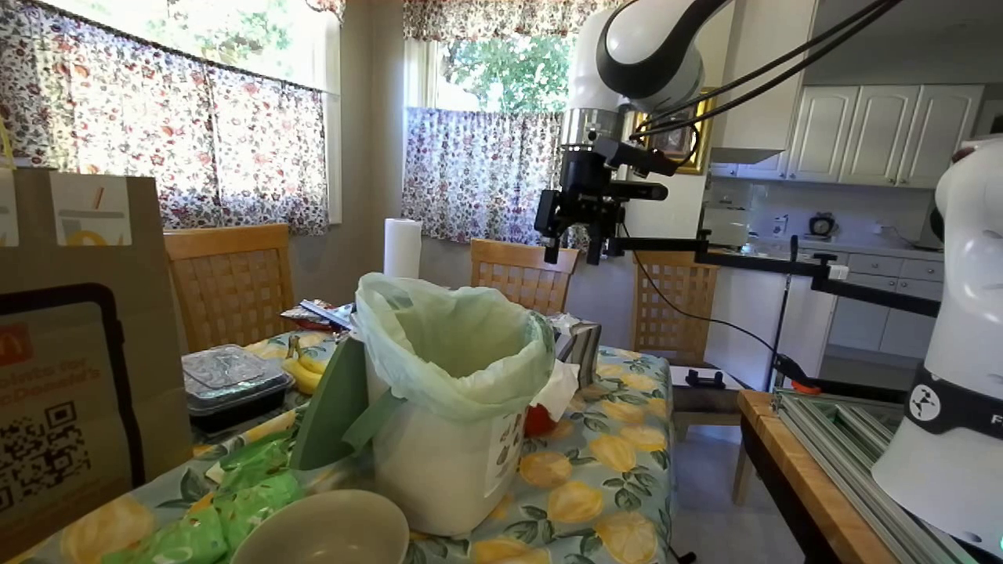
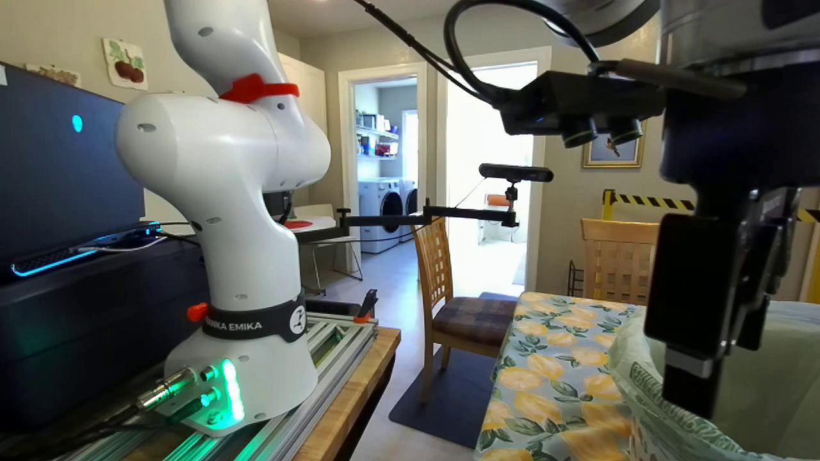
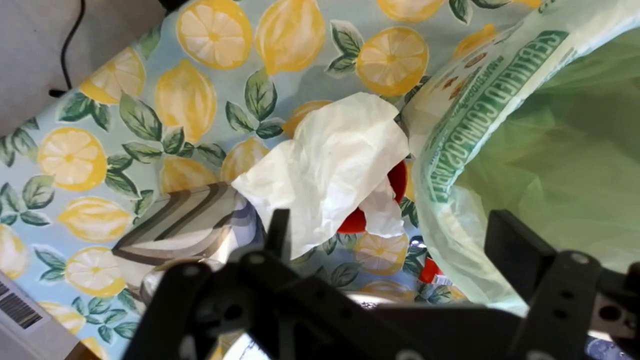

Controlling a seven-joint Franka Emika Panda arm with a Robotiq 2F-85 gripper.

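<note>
Above the table hangs my gripper, its fingers wide apart with nothing held between them. In the wrist view a crumpled white paper [image 3: 336, 162] lies below the fingers, partly covering a red object [image 3: 354, 222]. To its right stands the bin lined with a pale green compostable bag [image 3: 468, 144], its mouth open and nothing seen inside. The same bin [image 1: 442, 460] stands upright on the table in exterior view 1, with the white paper [image 1: 561, 390] and red object [image 1: 538, 421] just beside it. My gripper [image 1: 571, 252] is higher than the bin's rim there.
A striped box [image 3: 180, 225] lies behind the paper. Around the bin are a bowl [image 1: 324, 536], green packaging [image 1: 235, 507], bananas [image 1: 305, 371], a black container [image 1: 235, 385] and a paper bag [image 1: 85, 376]. The tablecloth [image 1: 611, 489] is clear along its right edge in exterior view 1.
</note>
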